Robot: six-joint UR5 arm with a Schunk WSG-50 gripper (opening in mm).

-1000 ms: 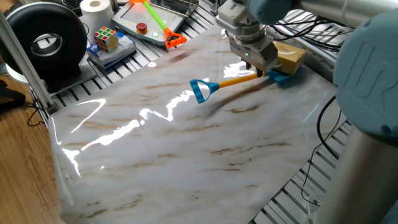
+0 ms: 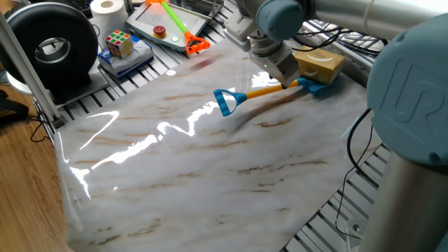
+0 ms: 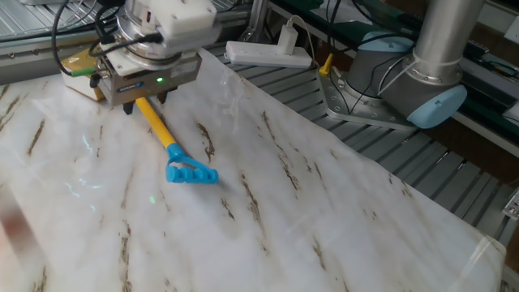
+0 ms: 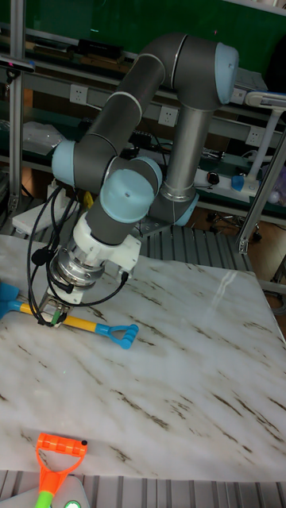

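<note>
A toy shovel lies on the marble-patterned sheet, with a yellow shaft (image 2: 264, 91), a blue D-shaped handle (image 2: 227, 102) and a blue blade (image 2: 320, 87). My gripper (image 3: 147, 103) is over the shaft, toward the blade end. In exterior view 2 its two dark fingertips stand apart, one on each side of the shaft, with room between, so it looks open. How close the fingers are to the sheet is hard to judge. The gripper body hides part of the shovel there. The shovel's handle (image 4: 124, 335) points away from the gripper in exterior view 3.
A yellow block (image 2: 320, 66) stands right beside the blade and gripper. An orange and green toy (image 2: 183, 28) lies past the sheet's edge, near a Rubik's cube (image 2: 120, 44) and a black ring-shaped object (image 2: 49, 49). Most of the sheet (image 2: 189, 189) is bare.
In exterior view 1 my gripper's body has tilted, its upper part shifting left while its lower end stays near the shaft. The shovel and the block have not visibly moved.
</note>
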